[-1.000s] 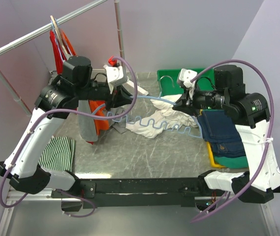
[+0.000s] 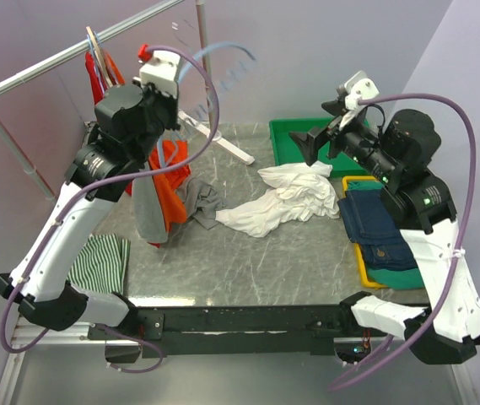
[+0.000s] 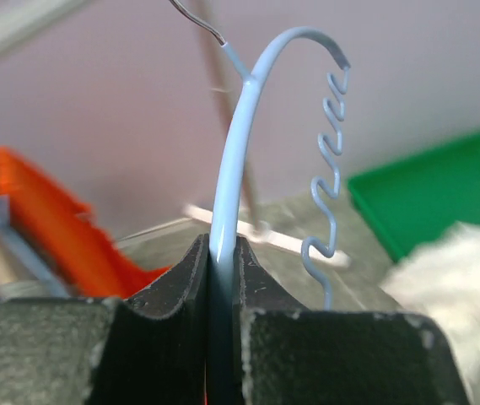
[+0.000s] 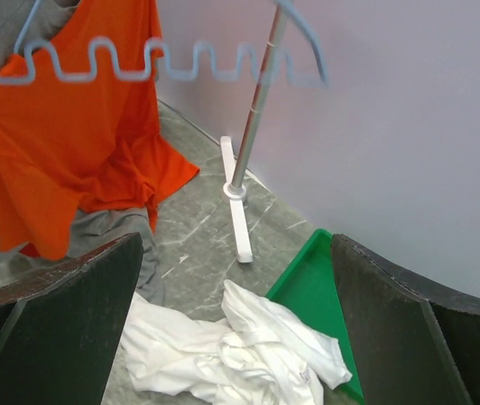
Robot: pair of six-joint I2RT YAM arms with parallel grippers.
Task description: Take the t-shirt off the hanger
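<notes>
A light blue hanger with a wavy clip bar is held up by my left gripper, which is shut on its arched bar; no shirt shows on it. In the top view that gripper is raised beside the rack. A white cloth, seemingly the T-shirt, lies crumpled on the table, also seen below my right gripper. That gripper stands open over the green bin, with nothing between its fingers.
A metal rack with hangers and red, orange and grey garments stands at the left. A striped cloth lies front left. A yellow tray of folded jeans is at the right. The central front table is bare.
My left gripper has lifted the hanger up and left, toward the rack. My right gripper has let go of the hanger and moved up, away from it.
</notes>
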